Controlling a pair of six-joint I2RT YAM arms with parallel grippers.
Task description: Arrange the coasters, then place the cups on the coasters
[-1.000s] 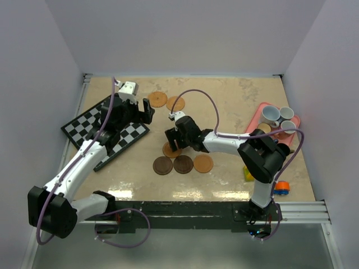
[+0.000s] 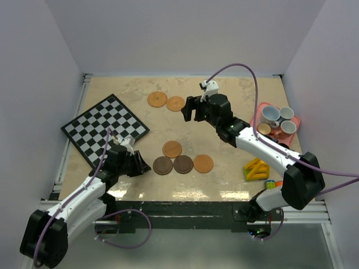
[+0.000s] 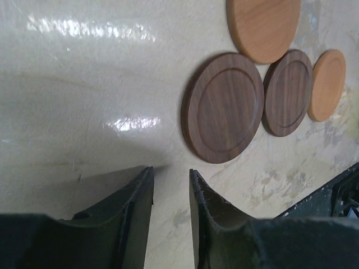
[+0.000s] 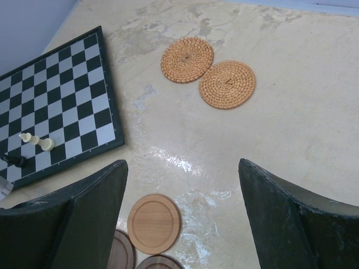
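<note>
Several cups, among them a large pale cup (image 2: 270, 114), stand in a pink tray (image 2: 257, 116) at the right of the table. Round wooden coasters lie near the table's front: a light one (image 2: 172, 149), a dark one (image 2: 162, 166), another dark one (image 2: 183, 164) and a light one (image 2: 203, 163). Two woven coasters (image 4: 227, 84) lie at the back. My left gripper is low beside the leftmost dark coaster, its fingers parted with nothing between them. High over the table's middle, my right gripper is open and empty.
A checkered board (image 2: 105, 129) lies at the left, carrying a white chess piece (image 4: 37, 141) and a black one. Near the right front is a yellow object (image 2: 257, 169). The table's back right corner is clear.
From the board's far side, my left gripper has come down toward the front, its fingers narrowing. The right gripper has moved from over the light coaster toward the back and right.
</note>
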